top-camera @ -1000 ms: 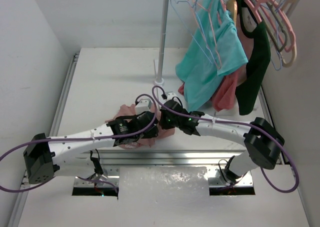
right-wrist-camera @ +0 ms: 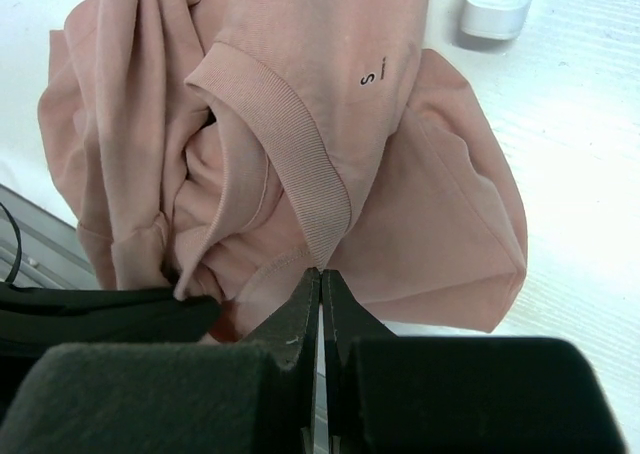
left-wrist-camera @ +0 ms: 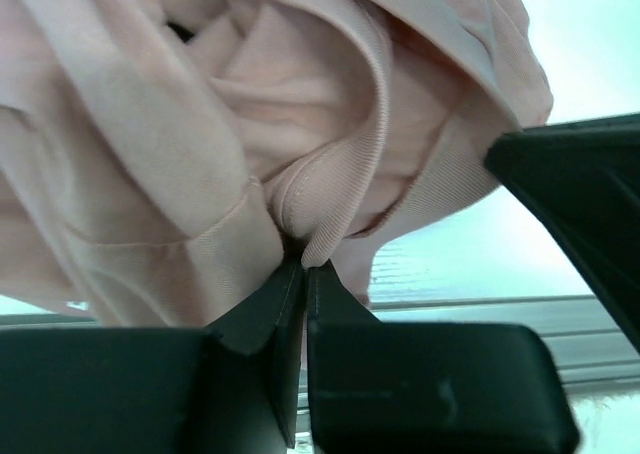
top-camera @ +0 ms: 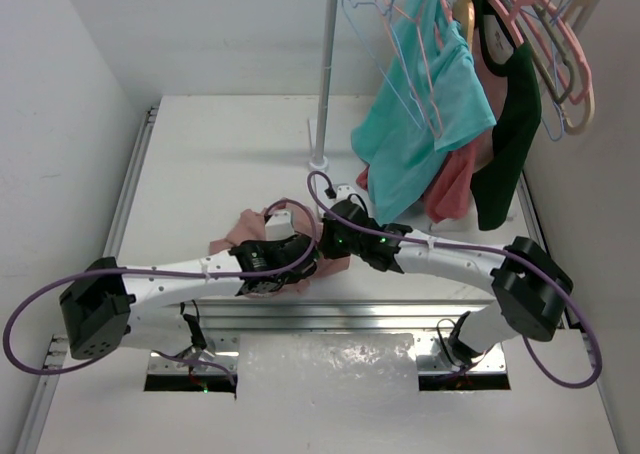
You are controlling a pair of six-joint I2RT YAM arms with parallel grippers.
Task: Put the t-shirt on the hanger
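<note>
A crumpled pink t-shirt [top-camera: 245,229] lies on the white table beneath both arms. In the left wrist view its ribbed collar edge [left-wrist-camera: 350,174] runs down to my left gripper, whose tips are shut on that edge. My right gripper is shut on the narrow lower end of the ribbed collar [right-wrist-camera: 300,139], where the cloth gathers to a point. The two grippers are close together, and a dark finger [right-wrist-camera: 120,314] of the left one shows in the right wrist view. Empty hangers, one blue [top-camera: 372,42], hang on the rack.
The rack's white post [top-camera: 326,84] stands just behind the shirt. Hung clothes, turquoise [top-camera: 410,104] and dark green [top-camera: 510,124], fill the back right, with several pink hangers [top-camera: 575,54] beside them. At the back left the table [top-camera: 225,154] is bare.
The left arm has shifted slightly, its gripper end coming a little toward the front of the table. The right arm stays almost still, and the shirt has barely moved.
</note>
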